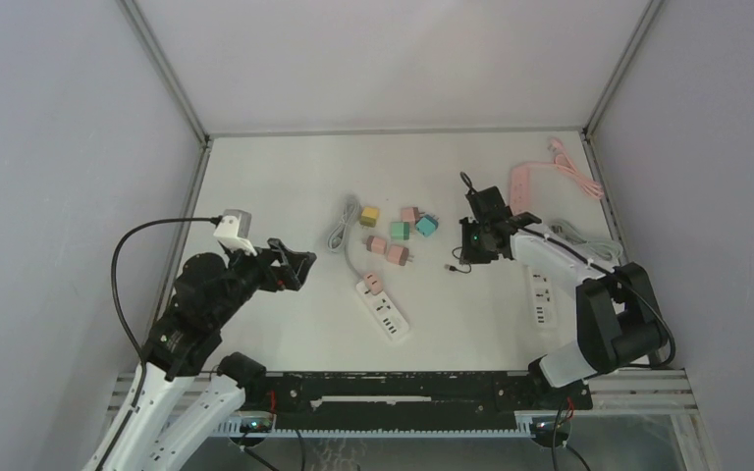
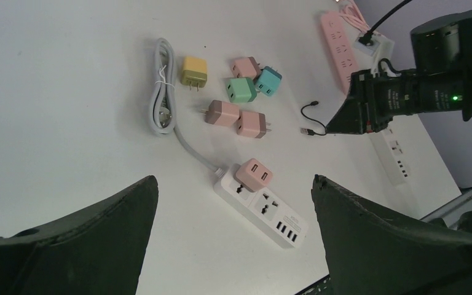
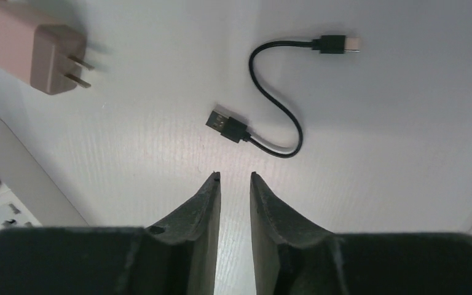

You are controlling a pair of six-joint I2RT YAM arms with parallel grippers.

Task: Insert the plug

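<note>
A short black USB cable lies loose on the table, its USB-A end just beyond the fingertips of my right gripper, which hovers over it part open, nothing between the fingers. Left of it are pink plug adapters, plus green, yellow and teal ones. A white power strip has a pink adapter on it. My left gripper is open and empty, raised over the left side of the table.
Coiled grey cord lies mid-table. A pink strip and a second white strip lie at the right. The table's left part is clear.
</note>
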